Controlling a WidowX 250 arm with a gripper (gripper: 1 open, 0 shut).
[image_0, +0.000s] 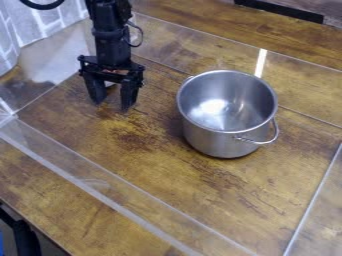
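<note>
My gripper (111, 88) hangs low over the wooden table at the upper left, black, with its fingers pointing down near the surface. Whether it is open or shut, and whether anything is between the fingers, is too dark and small to tell. A large steel pot (227, 125) with side handles stands upright to the right of the gripper, apart from it.
The wooden table (160, 200) has clear room in front of the gripper and pot and behind the pot. Transparent edging runs along the left and near sides, with a pale sheet at the top left.
</note>
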